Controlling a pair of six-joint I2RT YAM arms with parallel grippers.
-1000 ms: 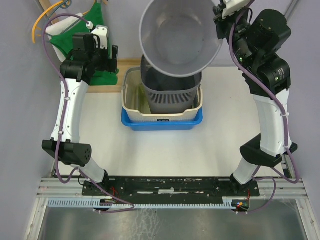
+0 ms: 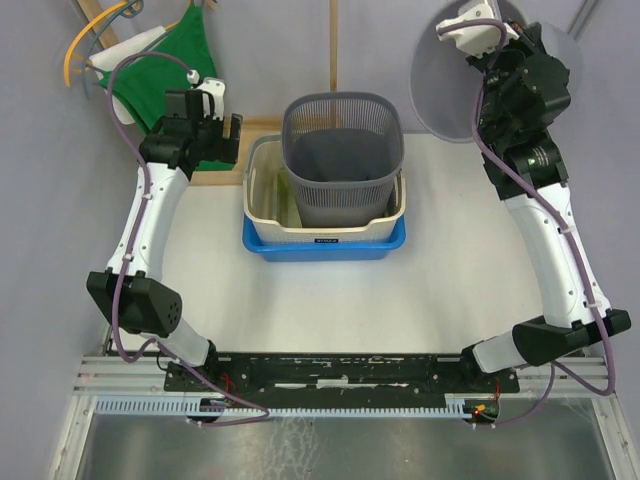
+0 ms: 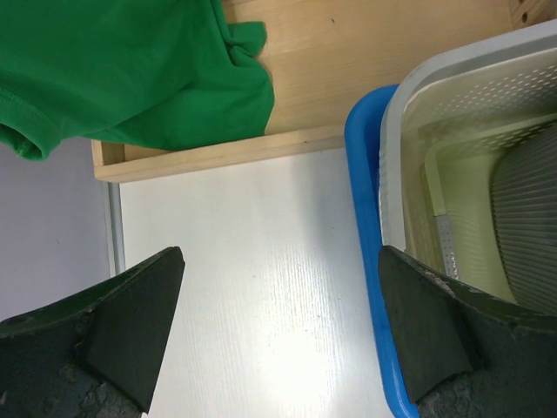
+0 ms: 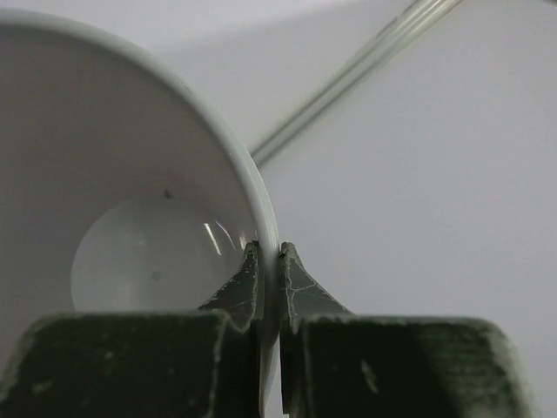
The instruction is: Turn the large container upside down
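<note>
A large grey round container (image 2: 436,92) is held up at the far right in the top view, partly hidden behind my right arm. In the right wrist view its rim (image 4: 250,178) runs between the fingertips of my right gripper, which is shut on it. The hollow inside of the container (image 4: 130,165) faces that camera. My left gripper stands open and empty over the white table (image 3: 252,226), left of the nested baskets. In the top view that left gripper (image 2: 233,133) is beside the cream basket's left side.
A dark grey basket (image 2: 345,190) stands inside a cream basket (image 2: 262,215), with a blue tray (image 2: 325,250) beneath. Green cloth (image 2: 185,50) and hangers (image 2: 80,45) lie at the back left. The front of the table (image 2: 330,305) is clear.
My right arm has carried the container rightward to the far right, uncovering the dark grey basket. The arm now overlaps more of the container. The left arm has shifted slightly right and forward.
</note>
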